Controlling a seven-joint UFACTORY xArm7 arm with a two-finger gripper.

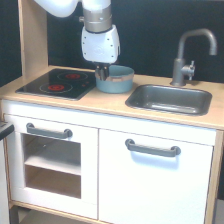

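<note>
A blue-grey pot (118,82) stands on the wooden counter, between the black stovetop and the sink. My gripper (102,72) points down from the white and grey arm at the pot's left side. Its dark fingertips are at or just over the pot's left rim; whether they touch it is unclear. They are too small and dark to show if they are apart or closed.
The black stovetop (57,84) with red burner rings lies left of the pot. To the right are the sink (170,98) and a tall grey faucet (188,55). Below are the oven door's handle (48,131) and a white cabinet door (150,185).
</note>
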